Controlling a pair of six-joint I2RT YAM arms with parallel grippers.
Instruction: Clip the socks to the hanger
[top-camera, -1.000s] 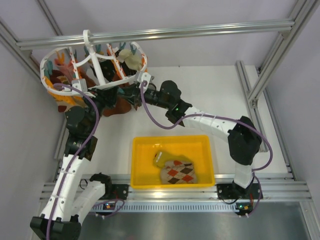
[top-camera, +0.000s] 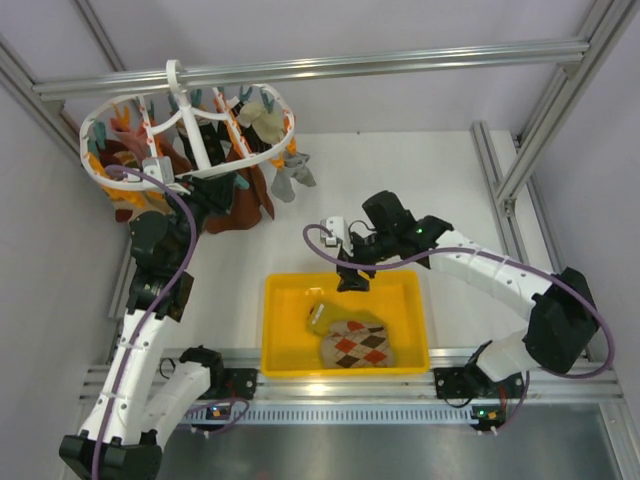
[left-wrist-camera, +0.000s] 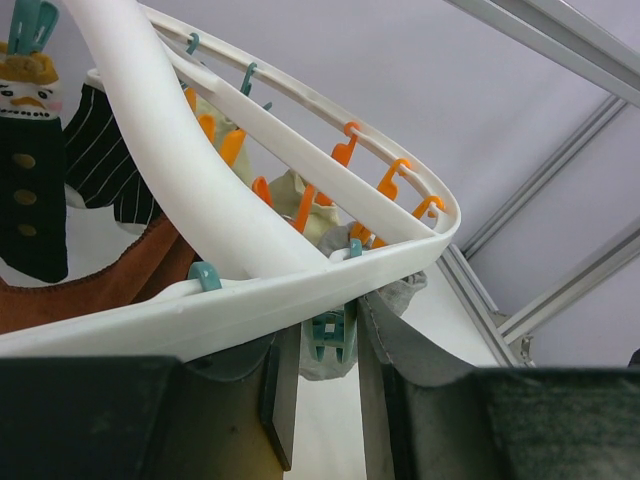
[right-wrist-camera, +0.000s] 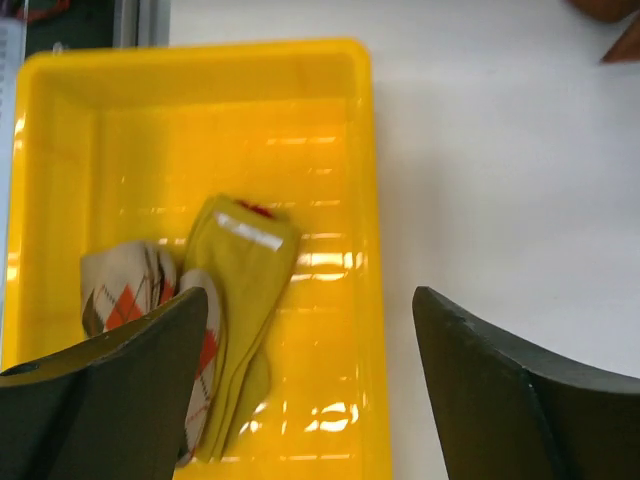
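Note:
The white hanger (top-camera: 200, 165) hangs at the upper left with socks clipped round it, among them a grey sock (left-wrist-camera: 395, 290) and a striped dark sock (left-wrist-camera: 100, 150). My left gripper (top-camera: 215, 195) is at its front rim, shut on a teal clip (left-wrist-camera: 330, 330) of the hanger. My right gripper (top-camera: 350, 265) is over the yellow bin (right-wrist-camera: 365, 200), part open with nothing between its fingers. In the bin lie a yellow sock (right-wrist-camera: 240, 280) and an argyle sock (top-camera: 355, 345).
An aluminium rail (top-camera: 400, 57) spans the top, carrying the hanger. The white table (top-camera: 450, 160) is clear behind and beside the bin.
My right gripper has drawn away from the hanger, moving right and toward the near side to over the bin. The left arm has stayed where it was.

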